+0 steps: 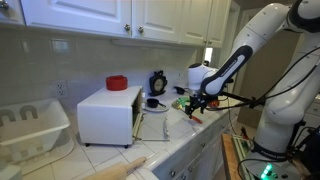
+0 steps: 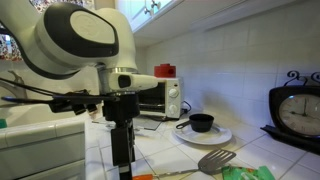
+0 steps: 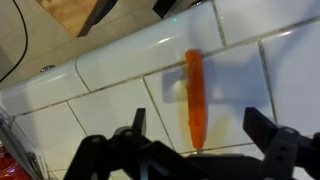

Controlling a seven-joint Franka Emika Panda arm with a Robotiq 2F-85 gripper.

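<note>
An orange handle (image 3: pixel 197 100) lies on the white tiled counter in the wrist view, its far end close to the rounded counter edge. My gripper is open above it, one finger on either side and nothing gripped. From exterior view 2, the handle (image 2: pixel 143 177) belongs to a spatula with a slotted metal blade (image 2: pixel 216 161). There my gripper (image 2: pixel 122 140) points down over the handle end. Exterior view 1 shows the gripper (image 1: pixel 201 107) low over the right part of the counter.
Behind the spatula stand a black pan (image 2: pixel 201 122) on a white plate (image 2: pixel 218 135) and a black clock (image 2: pixel 297 110). A green packet (image 2: pixel 247 173) lies near the blade. Farther left are a white toaster oven (image 1: pixel 108 118) with a red pot (image 1: pixel 117 83) on top and a dish rack (image 1: pixel 33 130).
</note>
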